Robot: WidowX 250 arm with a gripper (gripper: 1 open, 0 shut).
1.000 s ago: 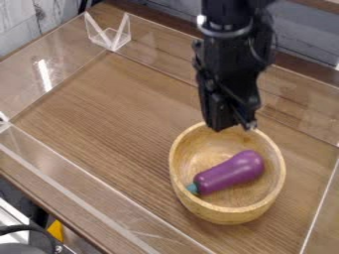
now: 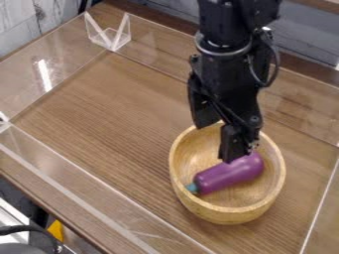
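Observation:
My black gripper [image 2: 223, 133] hangs open over the back half of a round tan bowl [image 2: 199, 203]. A purple eggplant-like object [image 2: 231, 174] lies tilted diagonally in the bowl, below and slightly in front of the fingers, with nothing visible between them. The gripper hides part of the bowl's back.
A clear plastic corner piece stands at the back left. The wooden table [image 2: 93, 119] is clear to the left of the bowl and has free room at the right. Dark cables lie at the lower-left corner.
The gripper has come down and toward the camera, lower over the bowl. The bowl and purple object look about the same.

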